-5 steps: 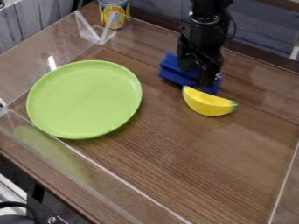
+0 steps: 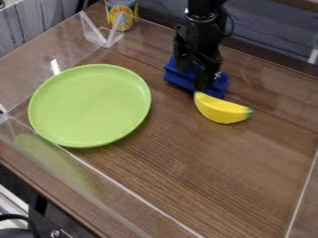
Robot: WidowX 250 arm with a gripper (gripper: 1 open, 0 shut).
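My black gripper reaches down from the top of the view over a blue object, which lies behind a yellow banana-like piece. The fingers hang over the middle of the blue object and hide some of it. The view is too small and dark to show clearly how far apart the fingertips are. A large green plate lies on the wooden table to the left.
A can stands at the back left, by some clear plastic. A wall edge runs along the back. The front and right of the table are bare wood.
The gripper has shifted a little to the left and up over the blue object. The banana and plate look unmoved.
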